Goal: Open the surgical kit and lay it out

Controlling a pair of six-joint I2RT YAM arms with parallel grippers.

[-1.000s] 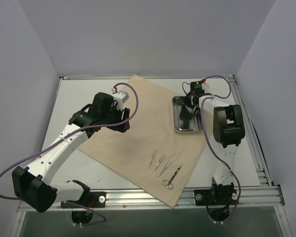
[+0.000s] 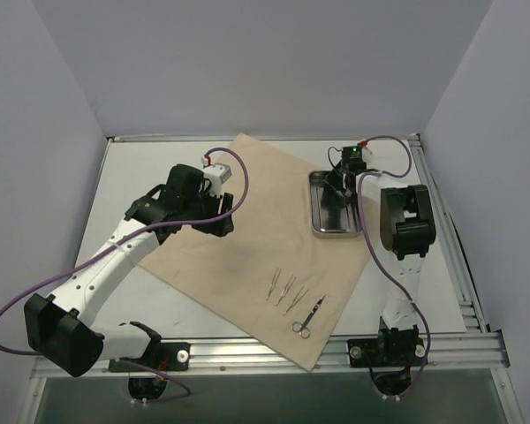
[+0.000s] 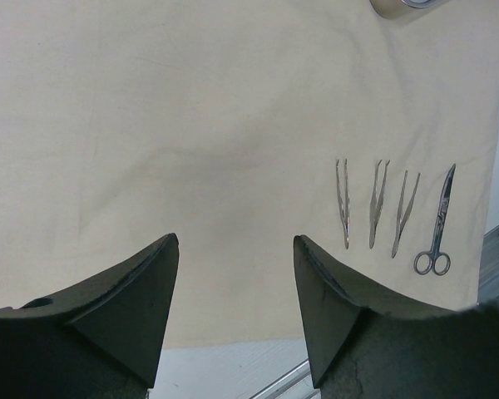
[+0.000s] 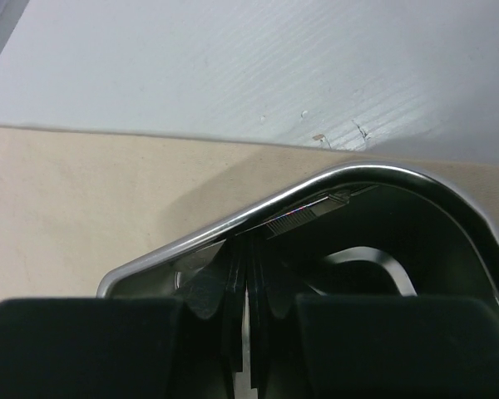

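A metal kit box [image 2: 322, 221] sits on the beige cloth [image 2: 238, 247] at the right. My right gripper is shut down inside it, near the rim, beside a thin metal instrument and the curved ridge of the box's floor. Scissors [image 3: 437, 241] and several tweezers [image 3: 377, 204] lie in a row on the lower right of the cloth. My left gripper hangs over the cloth at the left, its fingers apart with nothing between them.
White table [image 2: 132, 177] surrounds the cloth, with a metal frame at its edges. The middle and left of the cloth are clear.
The right arm has shifted very slightly at the box. The tools on the cloth and the left arm look essentially the same.
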